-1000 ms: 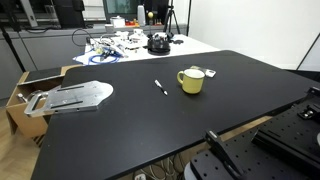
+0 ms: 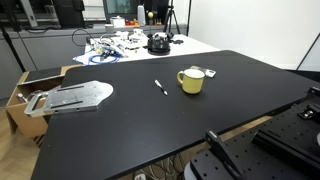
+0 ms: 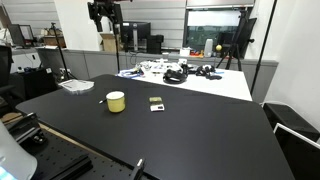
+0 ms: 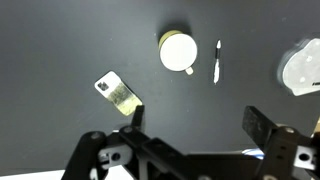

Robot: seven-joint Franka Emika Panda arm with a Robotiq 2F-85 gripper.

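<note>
A yellow mug [image 2: 191,80] with a pale interior stands upright on the dark table [image 2: 120,130]. Beside it lies a slim pen [image 2: 161,87], dark and white. A small flat item [image 4: 119,92], part silvery and part yellow-green, rests on the mug's other side in the wrist view. Toward the left of exterior view 1 is a flat pale tray-like piece [image 2: 77,96] with cutouts. My gripper is open, its fingers wide apart and nothing between them. From above, the mug, pen and flat item all lie beyond the fingertips, clear of them.
Cables and assorted gear [image 3: 180,71] crowd the surface behind the table. An open cardboard box [image 2: 33,115] sits beyond the left table edge in exterior view 1. Wide stretches of tabletop around the mug are bare.
</note>
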